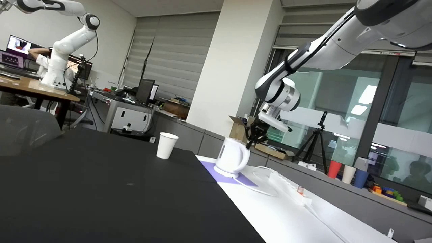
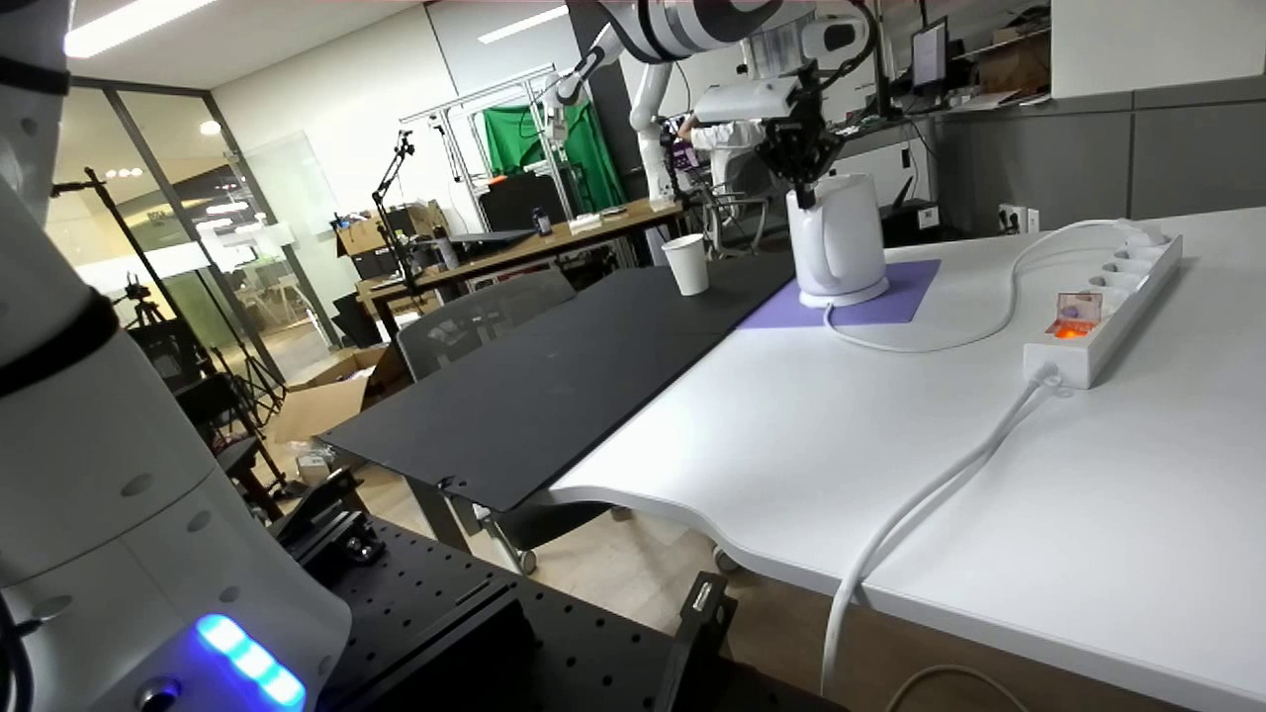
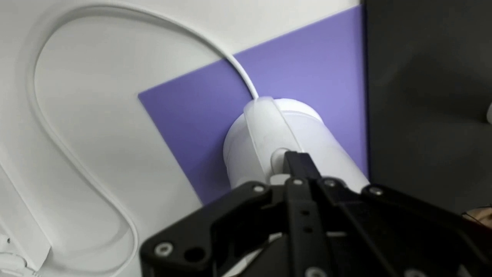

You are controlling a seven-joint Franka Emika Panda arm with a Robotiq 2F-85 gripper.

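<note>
A white electric kettle [image 1: 232, 158] stands upright on a purple mat [image 2: 907, 292] at the inner end of the white table. My gripper is shut, its fingertips at the top of the kettle's handle [image 3: 270, 127], by a round button there; nothing shows between them. From the side, the gripper [image 1: 248, 145] tilts down onto the handle's upper end. Whether the tips press on it or only hover close, I cannot tell. The black fingers cover part of the kettle's lid in the wrist view. A white paper cup [image 2: 685, 263] stands on the black board [image 2: 570, 368].
A white power strip [image 2: 1104, 320] with a glowing orange switch lies on the white table [image 2: 760, 463]. The kettle's white cord [image 3: 39, 108] loops across the tabletop. Most of the black board is clear.
</note>
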